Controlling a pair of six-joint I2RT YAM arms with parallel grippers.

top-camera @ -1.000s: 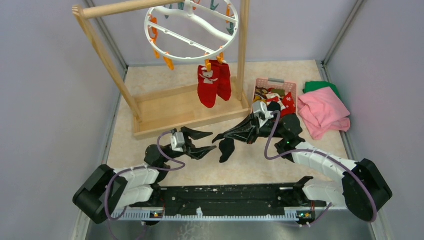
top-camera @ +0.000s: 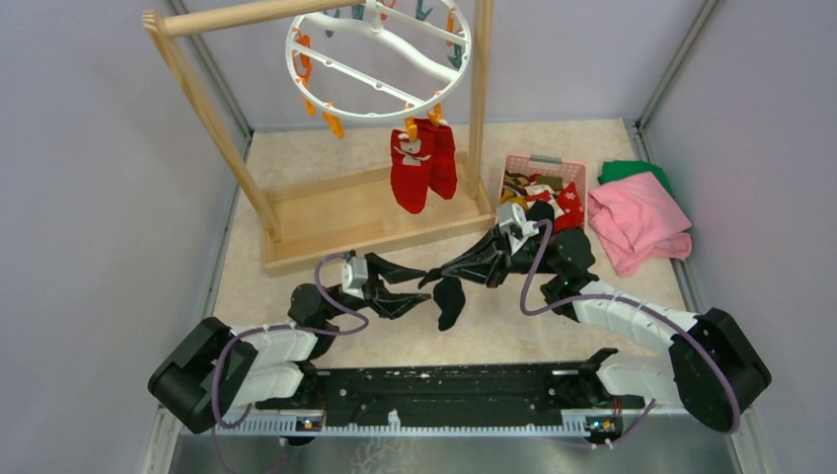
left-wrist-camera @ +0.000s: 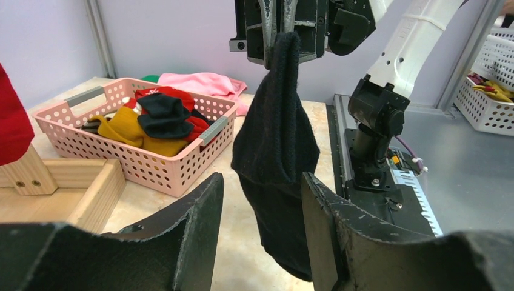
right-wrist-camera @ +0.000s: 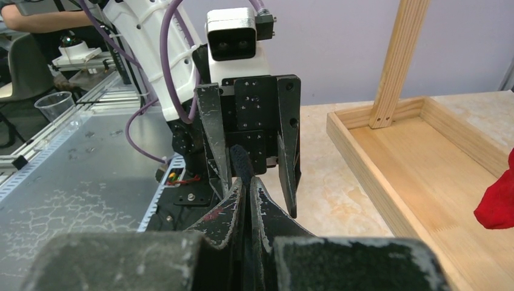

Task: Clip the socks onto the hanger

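A dark sock (top-camera: 449,302) hangs from my right gripper (top-camera: 441,272), which is shut on it. In the left wrist view the black sock (left-wrist-camera: 276,139) is pinched near its top, its lower part dangling. My left gripper (top-camera: 426,284) stands part open, facing the right one, its fingertips on either side of the sock's near end; whether they touch it cannot be told. In the right wrist view a tip of the sock (right-wrist-camera: 240,160) sticks out toward the left gripper's fingers (right-wrist-camera: 290,157). Red socks (top-camera: 424,168) hang from orange clips on the white round hanger (top-camera: 380,114).
A pink basket (top-camera: 508,197) of socks stands at the back right, beside pink cloth (top-camera: 642,212) and green cloth (top-camera: 632,173). The wooden frame's tray (top-camera: 326,212) lies behind the arms. Several orange clips on the hanger's left side are empty.
The left gripper has moved slightly right toward the sock, and its fingers have drawn closer together. The right gripper stays nearly still; the sock sways a little.
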